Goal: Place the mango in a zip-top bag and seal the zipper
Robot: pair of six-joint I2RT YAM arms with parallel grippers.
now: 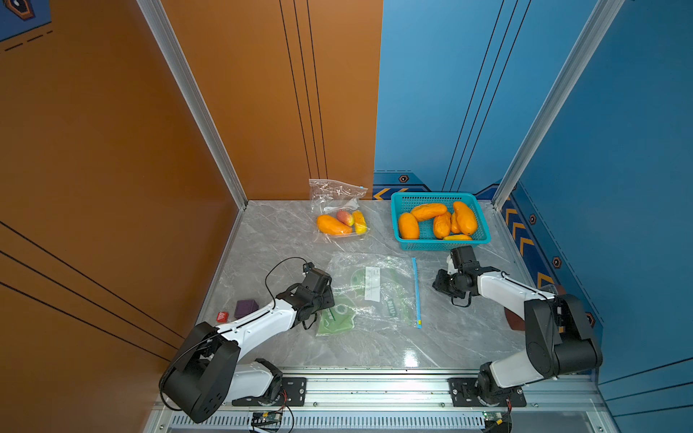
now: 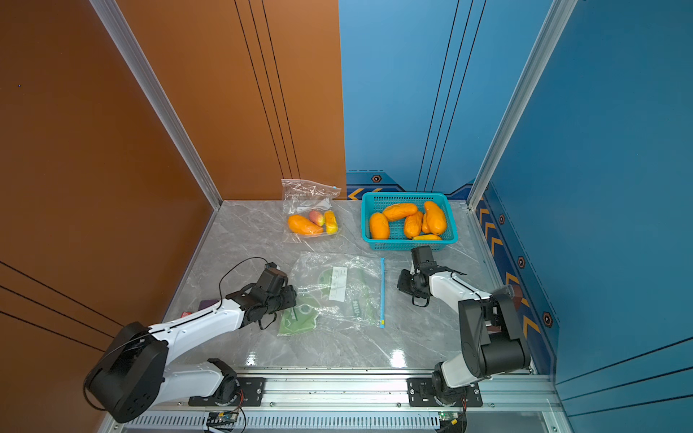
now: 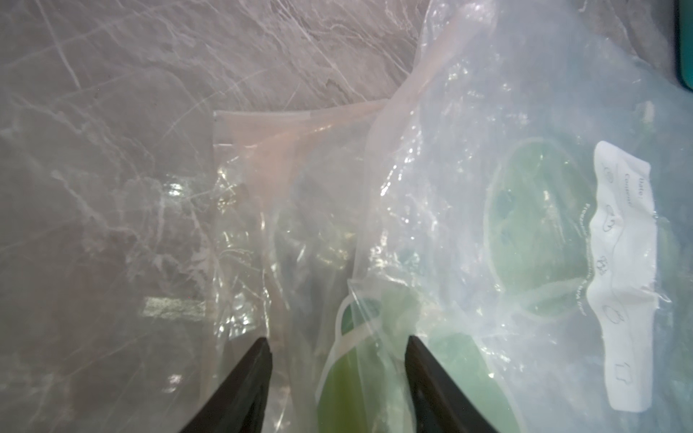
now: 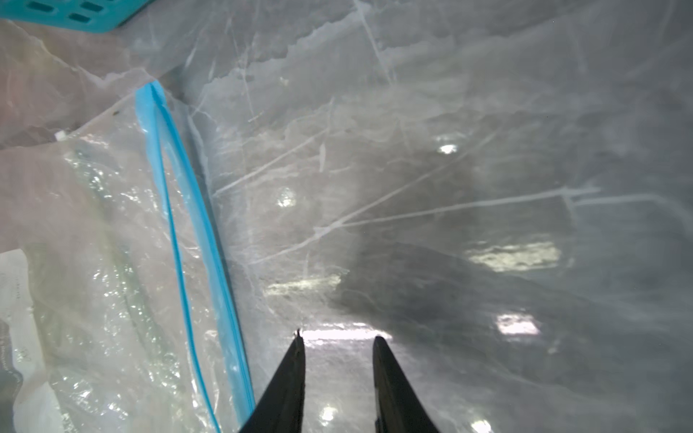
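A clear zip bag (image 1: 393,299) with green print and a white label (image 1: 372,283) lies flat mid-table, looking empty. Its blue zipper strip (image 1: 416,288) faces right; in the right wrist view two blue lines (image 4: 220,288) spread apart along that edge. At the bag's left end my left gripper is shut on the film, which bunches up between its fingers. My right gripper is partly open and empty, to the right of the zipper without touching it. Several mangoes (image 1: 465,217) sit in a teal basket (image 1: 440,246) at the back right.
A filled bag (image 1: 335,190) with fruit stands at the back. Left of the left arm lie a purple block (image 1: 246,308) and a red block (image 1: 222,316). The right arm partly covers a brown-red object (image 1: 514,319). Table in front of the bag is clear.
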